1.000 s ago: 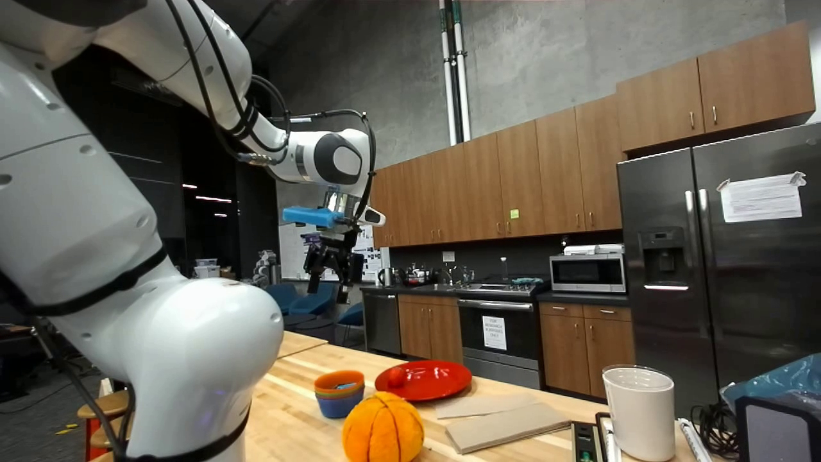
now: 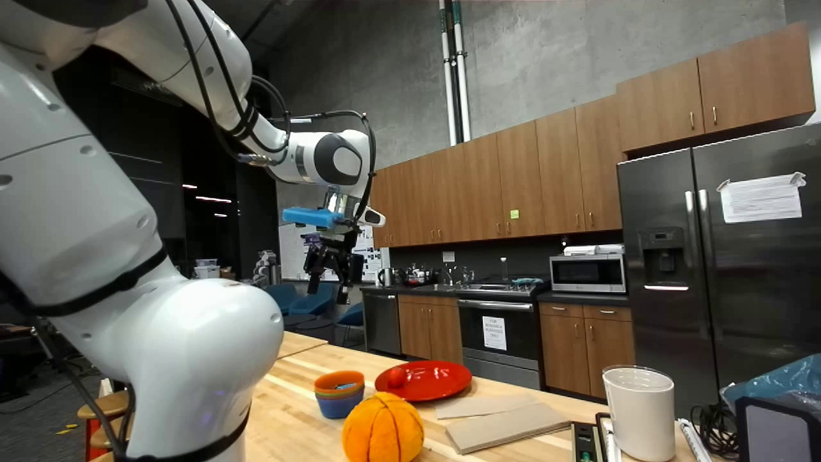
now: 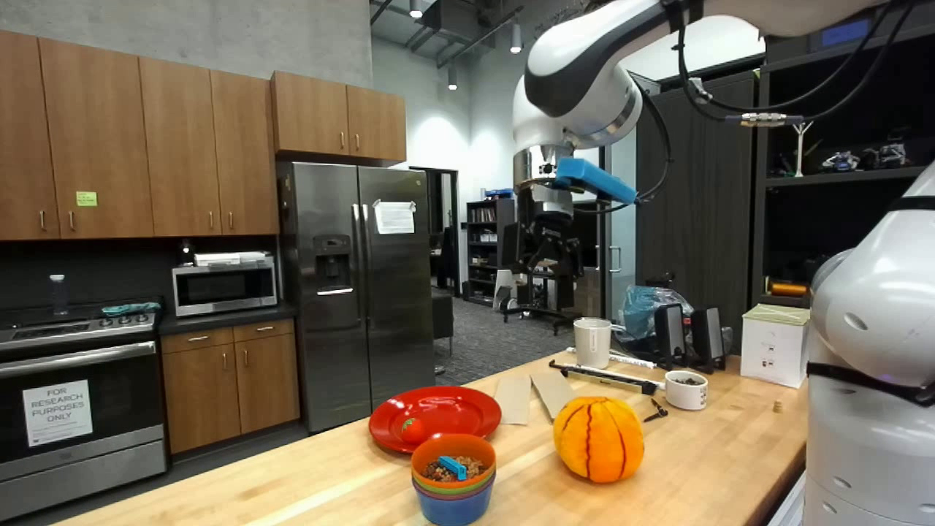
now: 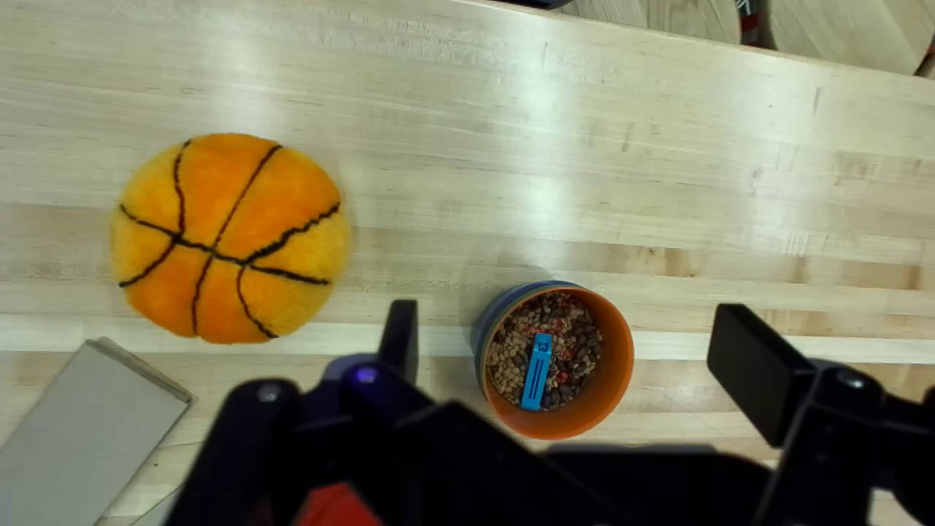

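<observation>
High above the table, my gripper stands open, its two black fingers wide apart with nothing between them. Beneath it in the wrist view is a stack of nested bowls [image 4: 618,351], orange on top and blue at the bottom. Inside lie brown grains and a small blue clip-like piece [image 4: 537,372]. To the left rests a plush orange basketball [image 4: 229,237]. Exterior view 2 shows a red plate [image 3: 478,408] behind the bowls, with a small red strawberry-like item [image 3: 413,429] on it. The gripper hides most of the plate in the wrist view.
Flat grey boards [image 2: 508,427] lie beside the plate. A white mug [image 2: 643,412], a small white bowl [image 3: 686,391], black speakers [image 3: 707,334] and a white box [image 3: 774,345] stand toward the table's far end. Bare wood surrounds the bowls.
</observation>
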